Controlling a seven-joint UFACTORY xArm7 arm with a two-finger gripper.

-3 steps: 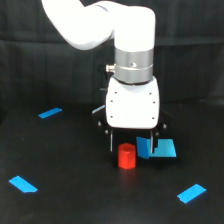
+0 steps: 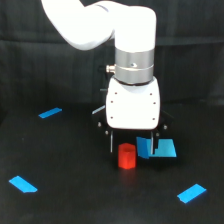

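A small red cylinder-like object stands upright on the dark table. Above it hangs my gripper, pointing down from the white arm. Its two thin dark fingers are spread wide apart, and the red object shows between them in the picture, nearer the left one. Whether it truly lies between the fingers in depth, I cannot tell. No contact with either finger shows. A blue object is partly hidden behind the gripper, right of the red object.
A light-blue patch lies right of the gripper. More flat blue marks lie at the left front, right front and back left. The table between them is clear. Behind is a dark curtain-like backdrop.
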